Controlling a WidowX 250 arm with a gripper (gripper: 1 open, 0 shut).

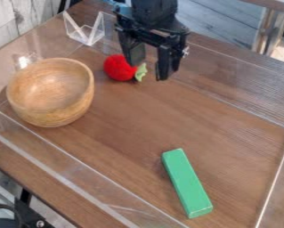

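My black gripper (149,59) hangs at the top centre, fingers apart, over a red object with a green top (119,68), likely a tomato or strawberry, lying on the table. The gripper is above and to its right, with nothing visible between its fingers. A wooden bowl (49,93) sits at left. A green block (187,183) lies at lower right.
The wooden table (132,142) is otherwise clear in the middle and right. A clear angular piece (85,27) stands at top left. Transparent edge strips run along the lower left and right.
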